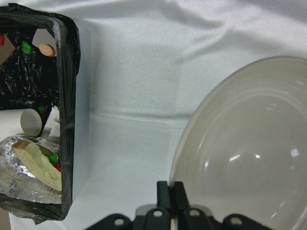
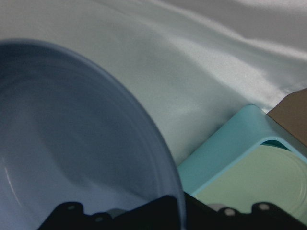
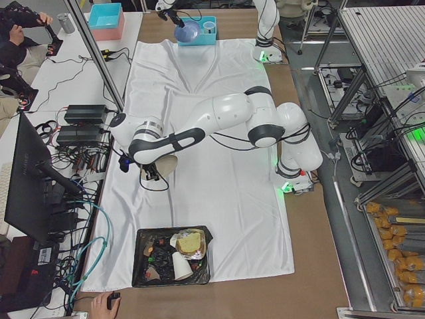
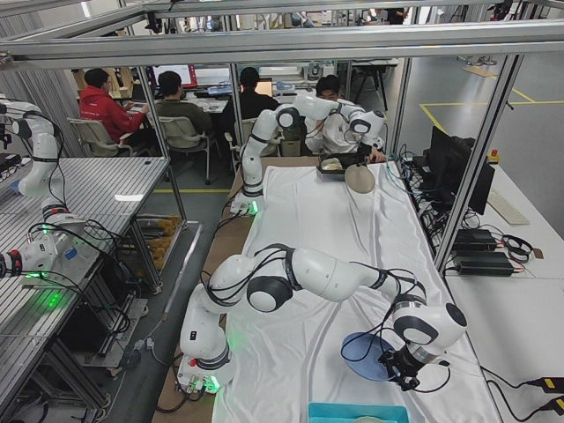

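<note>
A cream plate [image 3: 166,166] [image 4: 359,181] [image 1: 244,139] hangs from my left gripper, which is shut on its rim. To the left in that wrist view is a black bag-lined tray [image 3: 171,282] [image 1: 67,143] holding a white cup, foil with bread, and small scraps. My right gripper is shut on the rim of a blue plate [image 3: 186,31] [image 4: 361,348] [image 2: 81,129], beside a teal bin [image 4: 357,412] [image 2: 230,143] with a pale green item in it.
A white cloth [image 3: 219,199] covers most of the table, clear between the two ends. A monitor [image 3: 30,173], cables and black boxes line the left side in the camera left view. An aluminium frame [image 4: 291,48] surrounds the workspace.
</note>
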